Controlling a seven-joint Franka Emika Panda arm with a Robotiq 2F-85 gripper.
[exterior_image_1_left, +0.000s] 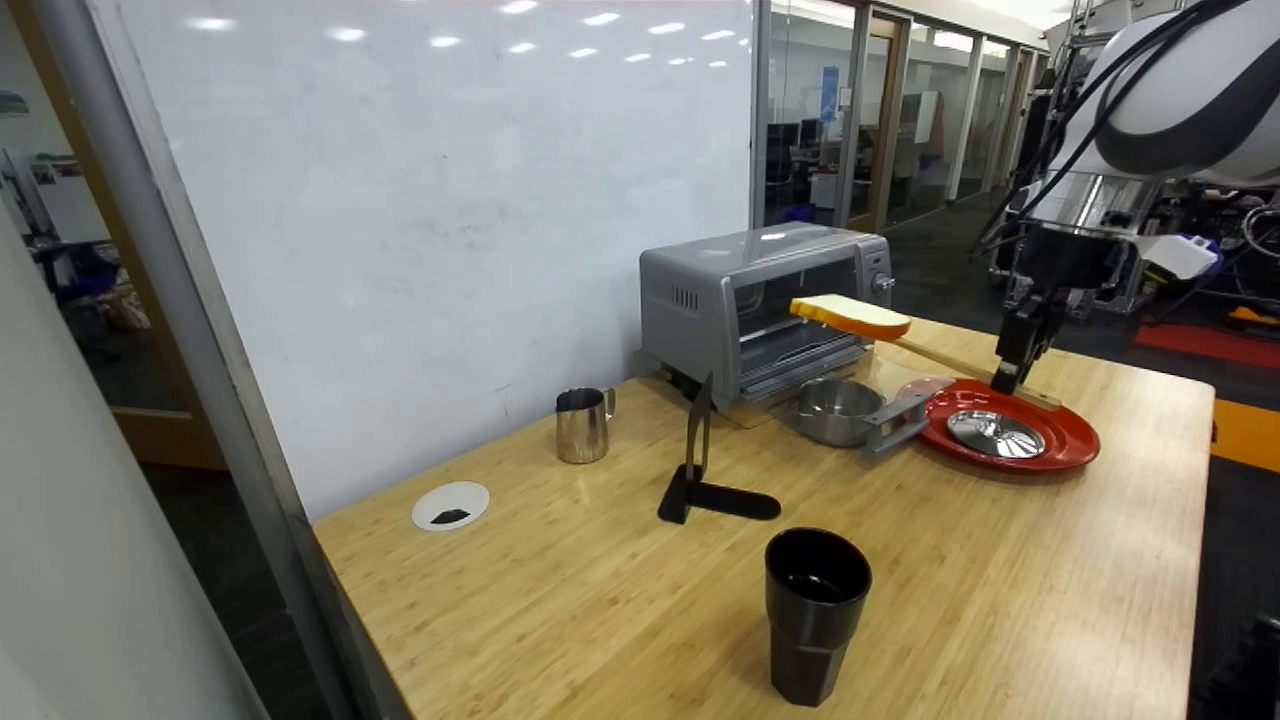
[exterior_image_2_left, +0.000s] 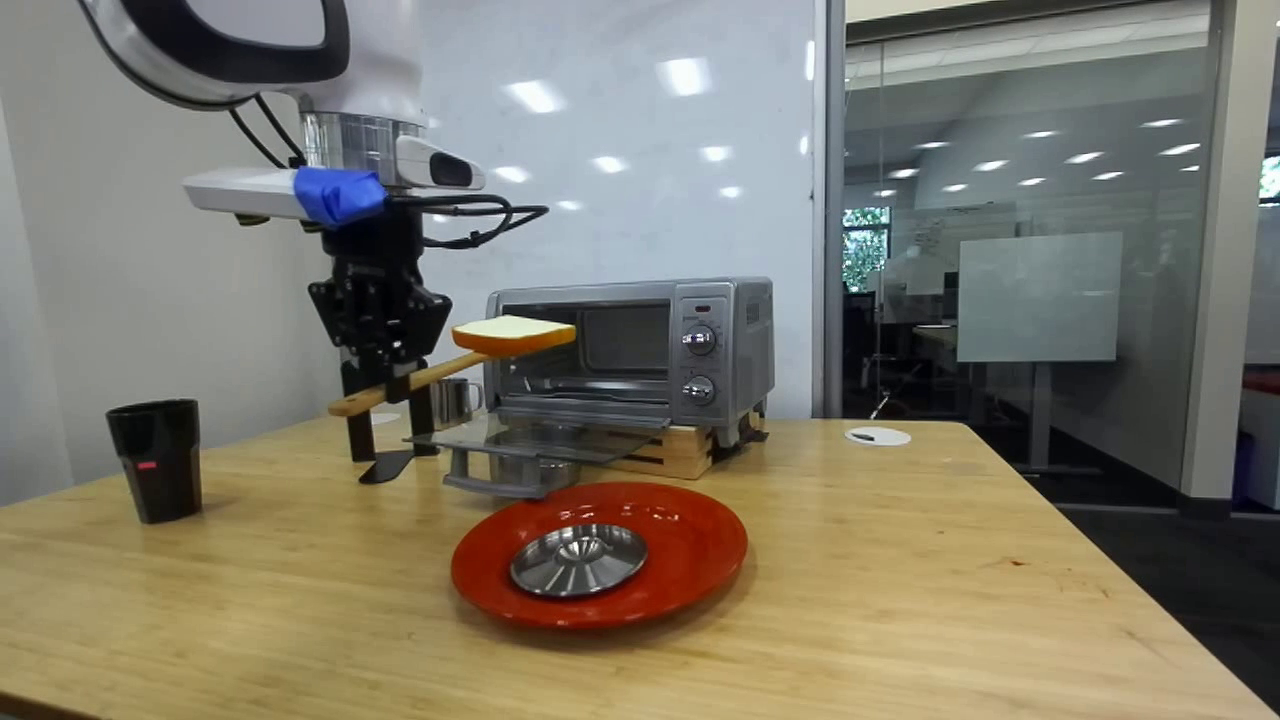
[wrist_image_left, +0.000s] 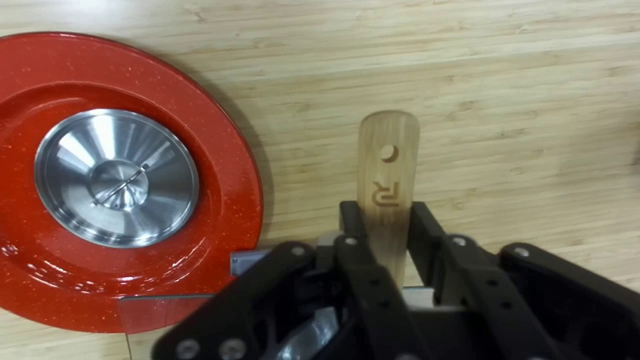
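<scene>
My gripper is shut on the handle of a wooden spatula (wrist_image_left: 388, 153), whose end with a round hole sticks out past the fingers. On the spatula's far end a slice of bread (exterior_image_2_left: 513, 335) lies flat, held in the air in front of the toaster oven (exterior_image_2_left: 624, 342). The oven's glass door (exterior_image_2_left: 564, 439) hangs down open. In the wrist view the bread is hidden behind the gripper. Exterior view 1 shows the bread (exterior_image_1_left: 849, 316) level with the oven's opening, apparently still outside it.
A red plate (exterior_image_2_left: 708, 564) holding a metal lid (exterior_image_2_left: 579, 560) sits before the oven. Below the door is a metal pot (exterior_image_1_left: 836, 412). A black cup (exterior_image_1_left: 816, 612), a black stand (exterior_image_1_left: 720, 498) and a steel pitcher (exterior_image_1_left: 583, 426) stand farther along the table.
</scene>
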